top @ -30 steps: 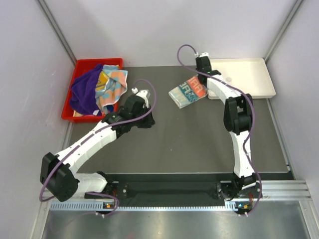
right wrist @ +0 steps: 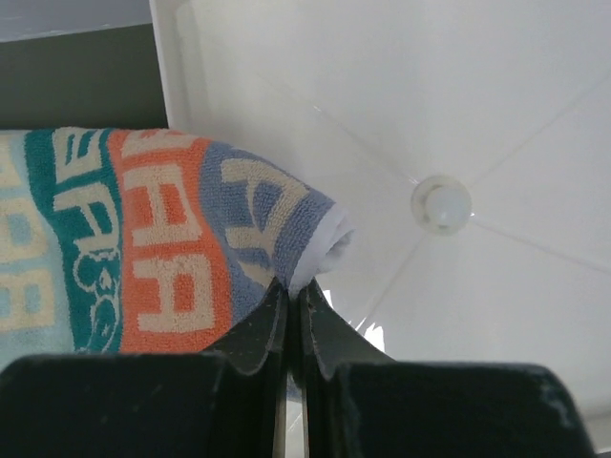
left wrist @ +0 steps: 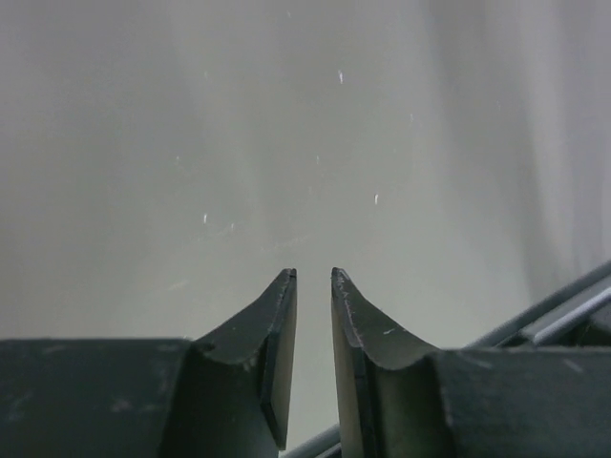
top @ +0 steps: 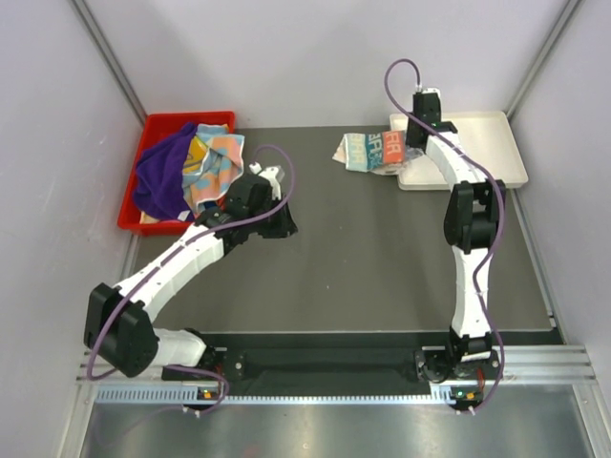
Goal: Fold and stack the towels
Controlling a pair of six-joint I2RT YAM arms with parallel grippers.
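A striped towel with lettering point(top: 368, 151) point(right wrist: 172, 248) lies at the back, its right end raised over the edge of the white tray point(top: 501, 153). My right gripper is shut on that end, the rest trailing to the left. My left gripper hovers over bare dark table near the red bin, a narrow gap between its fingertips and nothing in it. In the red bin point(top: 134, 208) lie a purple towel point(top: 162, 172) and a multicoloured towel point(top: 218, 162).
The middle and front of the table point(top: 344, 277) are clear. Walls close in the table at back and sides.
My right gripper has moved right and back, over the tray, dragging the towel with it from a slanted position. The left arm has shifted only slightly.
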